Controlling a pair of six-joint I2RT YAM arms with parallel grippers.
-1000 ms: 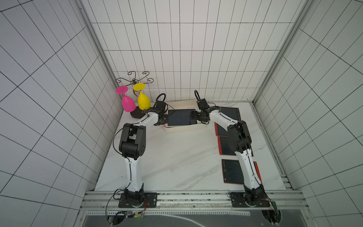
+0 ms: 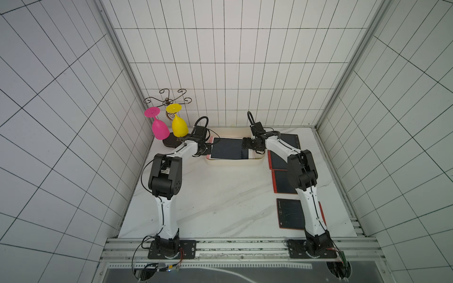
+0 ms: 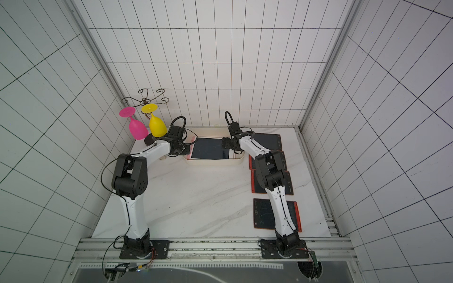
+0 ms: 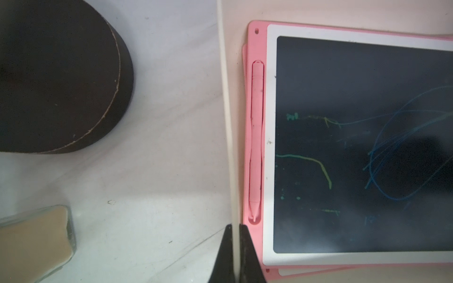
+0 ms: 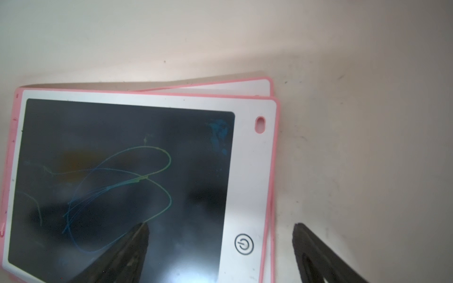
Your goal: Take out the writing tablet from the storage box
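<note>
In the cream storage box (image 2: 236, 163) lie stacked pink-and-white writing tablets, the top tablet (image 2: 226, 149) showing a dark screen with drawn lines. In the left wrist view, my left gripper is shut on the box's thin left wall (image 4: 227, 118), beside the tablet's stylus (image 4: 256, 136). In the right wrist view, my right gripper is open over the top tablet's right end, one finger over the screen and the other over the box floor.
Several dark, red-edged tablets (image 2: 290, 212) lie along the right. A dark round base (image 4: 56, 66) and a metal stand with pink (image 2: 159, 127) and yellow (image 2: 179, 125) glasses are at the back left. The front middle of the table is clear.
My right gripper has shifted slightly rightward. The box and tablets have shifted a little toward the front right since a second ago. The left arm looks still.
</note>
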